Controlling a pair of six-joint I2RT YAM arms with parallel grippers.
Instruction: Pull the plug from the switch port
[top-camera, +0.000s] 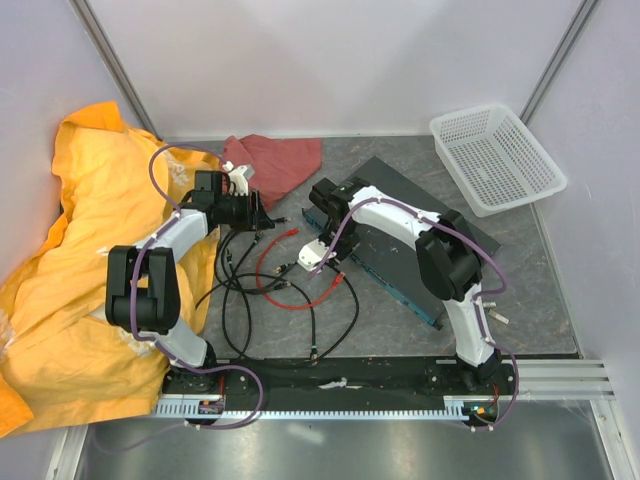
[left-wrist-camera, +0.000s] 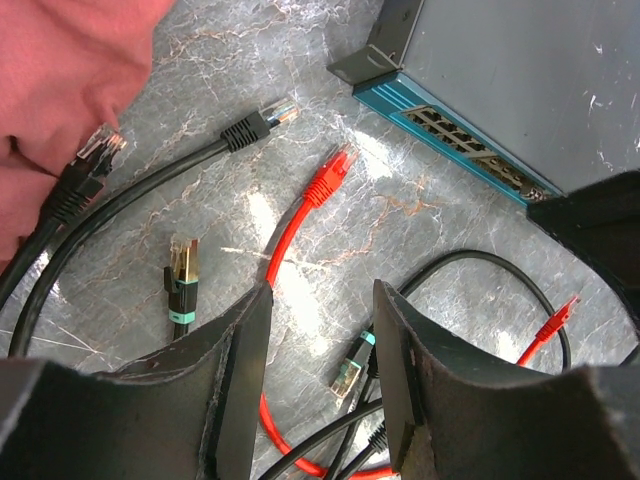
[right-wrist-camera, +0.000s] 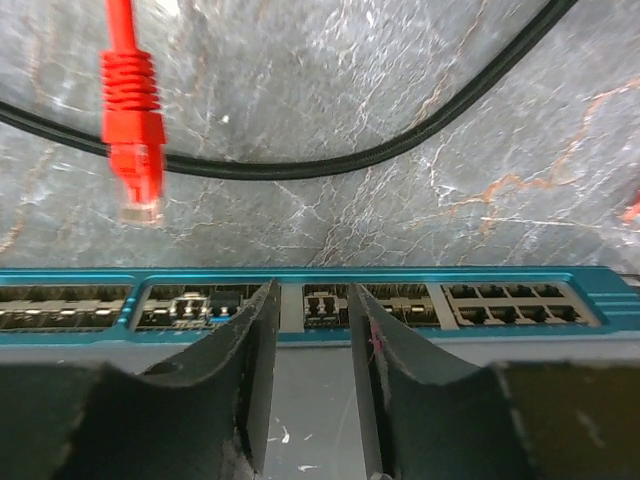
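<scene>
The switch is a flat dark box with a teal port edge. That edge runs across the right wrist view, its port rows facing the cables. No plug shows in the ports there. My right gripper is over the port edge, part open, with nothing seen between its fingers. A red plug lies on the floor in front of the ports. My left gripper stands part open and empty above the floor, left of the switch. Below it lie another red plug and a black cable's plug.
Black and red cables lie tangled on the grey floor. A white basket stands at the back right, a red cloth at the back left. Yellow fabric covers the left side. Small pale pieces lie on the right.
</scene>
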